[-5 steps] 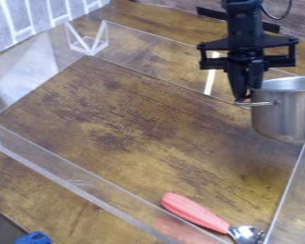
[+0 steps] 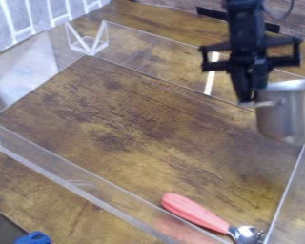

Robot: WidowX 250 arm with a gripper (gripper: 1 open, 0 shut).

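Observation:
The black arm comes down from the top right, its gripper [image 2: 254,95] at the left side of a steel pot [image 2: 285,116], near the handle. The pot is at the right edge of the camera view, partly cut off. The image is blurred there, so whether the fingers are closed on the pot cannot be told. A spoon with a pink handle [image 2: 191,210] lies at the bottom right of the wooden floor inside the clear-walled enclosure.
Clear low walls [image 2: 79,191] border the wooden workspace. Its middle and left are bare. A small blue object [image 2: 31,238] is at the bottom left. A grey brick-patterned wall with white joints [image 2: 28,19] stands at the top left.
The gripper's head has shifted slightly right and tilted over the last second. The pot has moved slightly, staying at the right edge. The spoon has not moved.

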